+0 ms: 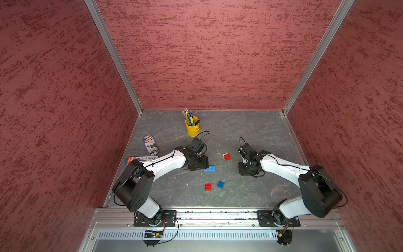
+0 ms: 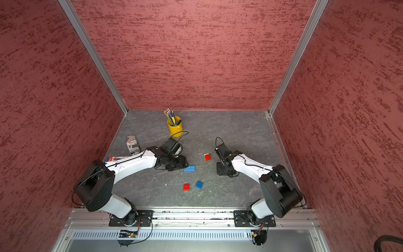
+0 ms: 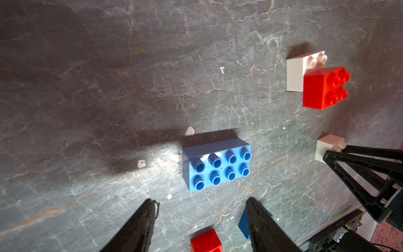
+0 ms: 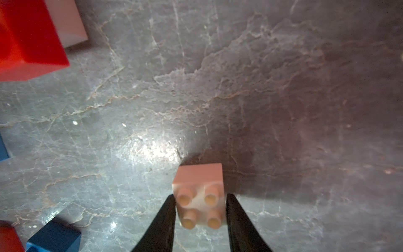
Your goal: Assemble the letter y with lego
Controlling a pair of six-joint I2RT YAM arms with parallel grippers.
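Observation:
My left gripper is open and empty, just left of and above the long light-blue brick [image 3: 217,164], which lies studs up. My right gripper has its fingers on either side of the small white brick [image 4: 199,174]; they sit very close to its sides, but whether they press on it cannot be told. In the left wrist view a red brick [image 3: 325,88] is stacked against or partly over another white brick [image 3: 296,75]. Near the front lie a second red brick [image 1: 207,187] and a dark-blue brick [image 1: 220,184].
At the back, a little left of the middle, stands a yellow pail of pencils, and far left is a can [image 1: 151,145] lying down; a red, white and blue box [image 1: 133,159] is partly behind my left arm. The back right of the table is clear.

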